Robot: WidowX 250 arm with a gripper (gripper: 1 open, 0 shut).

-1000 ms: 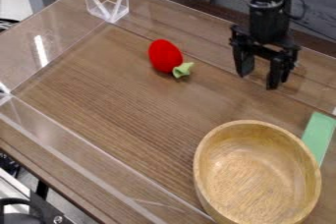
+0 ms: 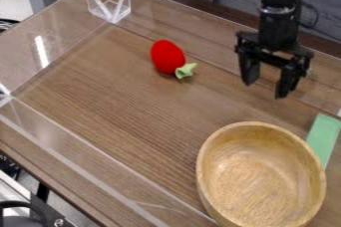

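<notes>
My black gripper [image 2: 266, 70] hangs over the wooden table at the upper right, open, its two fingers pointing down. A red oval object [image 2: 168, 56] with a small light green piece [image 2: 185, 71] at its lower side lies left of it, apart. A large tan bowl [image 2: 258, 178] stands at the bottom right, in front of the gripper.
A green flat object [image 2: 322, 137] lies at the right edge beside the bowl. A clear wire-like or plastic holder [image 2: 110, 4] stands at the back left. The middle and left of the table [image 2: 94, 112] are otherwise clear.
The gripper has shifted slightly in position and pose over the same area of the table. The objects on the table lie unchanged.
</notes>
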